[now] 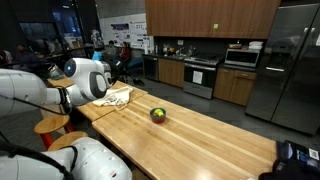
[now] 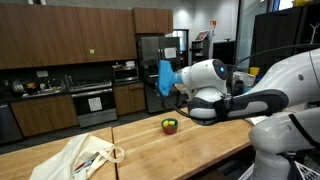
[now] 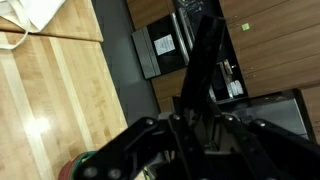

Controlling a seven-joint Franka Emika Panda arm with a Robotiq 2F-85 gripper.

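Observation:
My gripper point(image 2: 168, 80) is raised above the table, tilted, near the left side in exterior view 1. In the wrist view it is shut on a long dark object point(image 3: 204, 62), which juts out past the fingers. A blue patch point(image 2: 166, 72) shows at the gripper's end in exterior view 2; whether it belongs to the held object I cannot tell. On the wooden table stands a round bowl point(image 1: 158, 115), dark and reddish with green and yellow inside. It is apart from the gripper, and only its edge point(image 3: 72, 168) appears in the wrist view.
A crumpled white cloth point(image 2: 80, 158) bag lies on the table point(image 1: 205, 145), with its handle beside it. Much of the tabletop is bare. Stools point(image 1: 50, 125) stand on the floor beside it. Kitchen cabinets and a stove point(image 1: 201, 79) are farther back.

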